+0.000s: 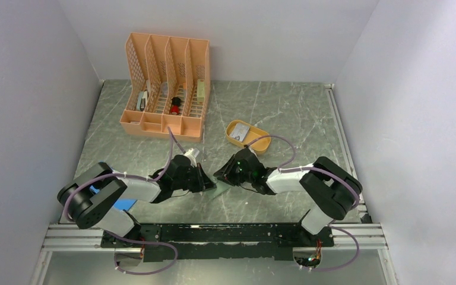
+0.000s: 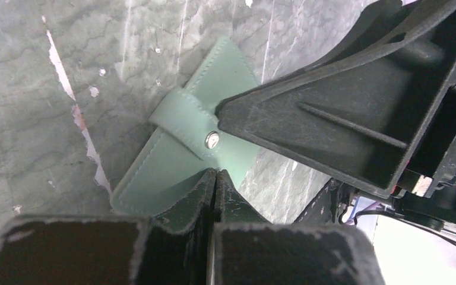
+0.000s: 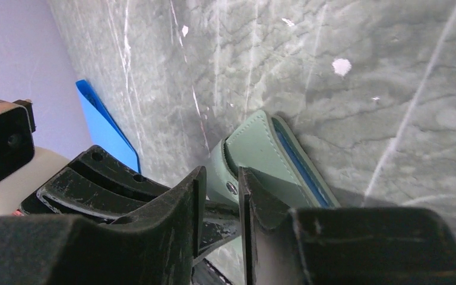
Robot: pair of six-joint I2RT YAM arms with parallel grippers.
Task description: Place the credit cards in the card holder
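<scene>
The light green card holder (image 2: 172, 160) has a strap (image 2: 181, 122) with a round snap lying across its face. My left gripper is shut on the holder's edge. Close beside the snap, my right gripper has its fingertips a little apart, with the strap's snap visible just beyond the gap. Whether its fingers touch the holder, I cannot tell. Both grippers meet over the holder in the top view, hiding much of it. A pale card-like item (image 1: 240, 132) sits in the yellow tray.
Behind the arms is the yellow tray (image 1: 257, 147). An orange divided rack (image 1: 152, 127) with several small items stands at the back left. A blue flat item (image 1: 124, 204) lies partly under the left arm. The right side of the table is clear.
</scene>
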